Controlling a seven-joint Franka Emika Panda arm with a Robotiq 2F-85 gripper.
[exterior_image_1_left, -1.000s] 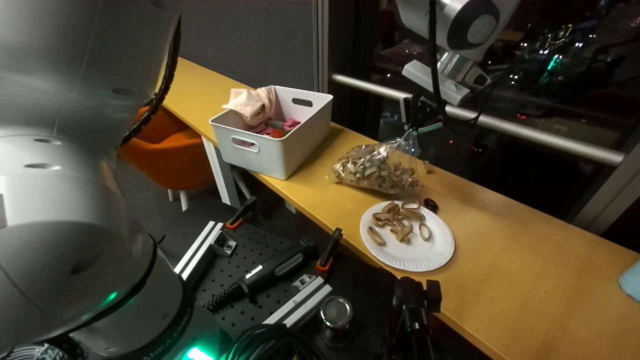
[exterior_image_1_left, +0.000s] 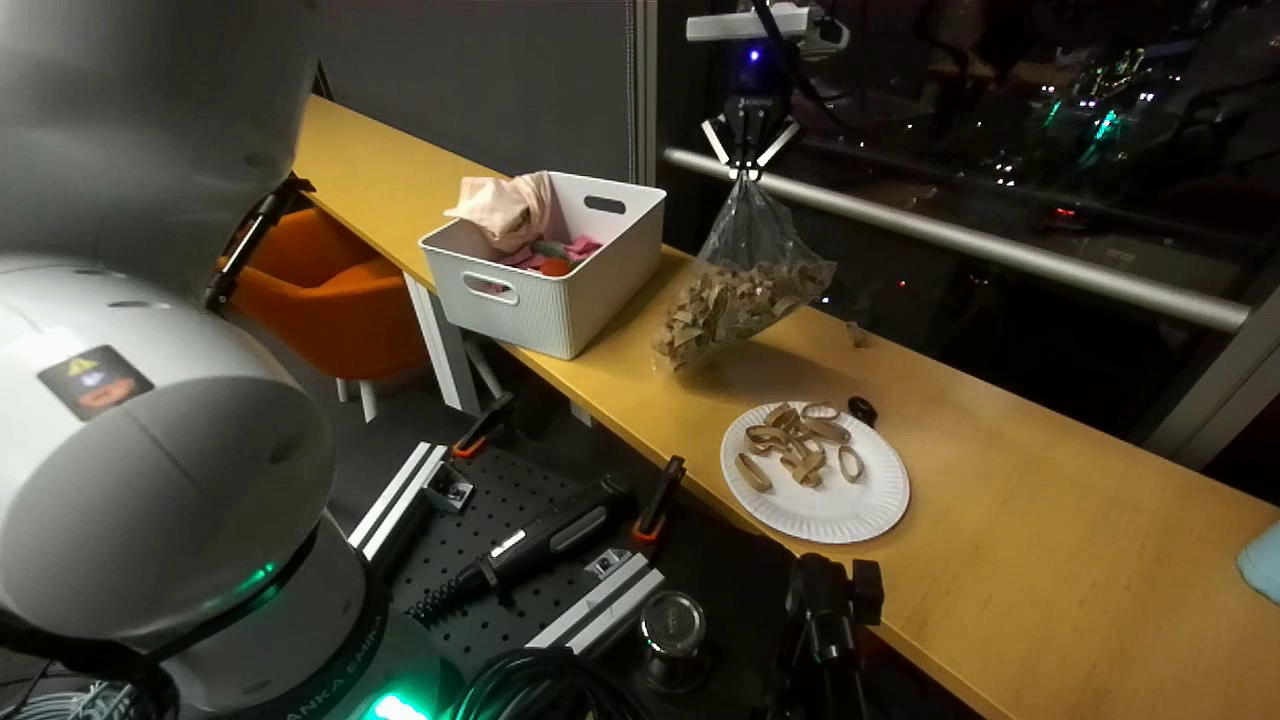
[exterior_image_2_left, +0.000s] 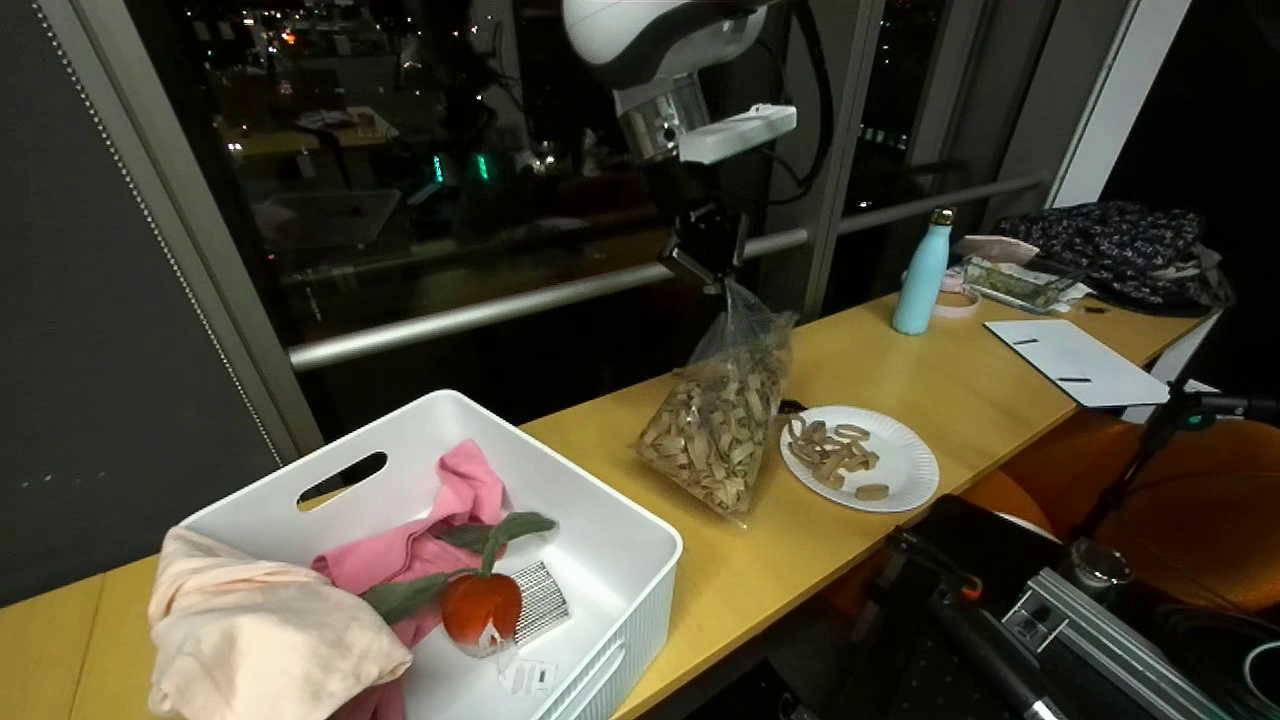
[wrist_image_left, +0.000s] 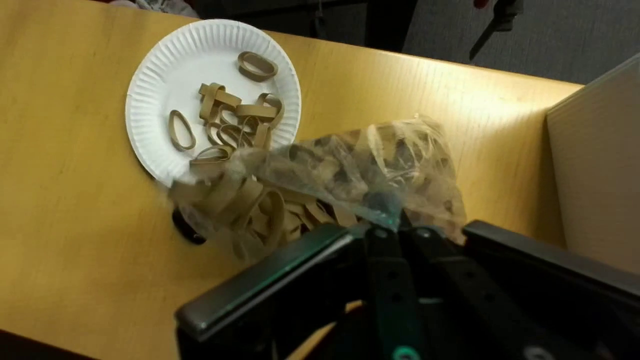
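Note:
A clear plastic bag (exterior_image_1_left: 744, 288) full of tan rubber bands hangs from my gripper (exterior_image_1_left: 745, 174), which is shut on the gathered top of the bag. In exterior view 2 the bag (exterior_image_2_left: 720, 420) is stretched tall and tilted below the gripper (exterior_image_2_left: 720, 286), over the table to the left of the plate. Whether its bottom still touches the wood I cannot tell. The wrist view shows the plastic running up between the fingertips of the gripper. Several loose rubber bands (exterior_image_1_left: 801, 450) lie on a white paper plate (exterior_image_1_left: 882, 492).
Left of the bag stands a white bin (exterior_image_1_left: 516, 314) holding pink cloth (exterior_image_2_left: 408, 534), a peach cloth (exterior_image_2_left: 264, 636) and a red fruit-like object (exterior_image_2_left: 480, 610). A small black object (exterior_image_1_left: 861, 410) lies by the plate. A blue bottle (exterior_image_2_left: 924, 276) stands farther along, and a window rail (exterior_image_1_left: 1008, 246) runs behind the table.
My gripper has risen and shifted left in exterior view 1, toward the bin. The bag, earlier lying slumped on the table, is now pulled upright beneath it. Plate and bin have stayed put.

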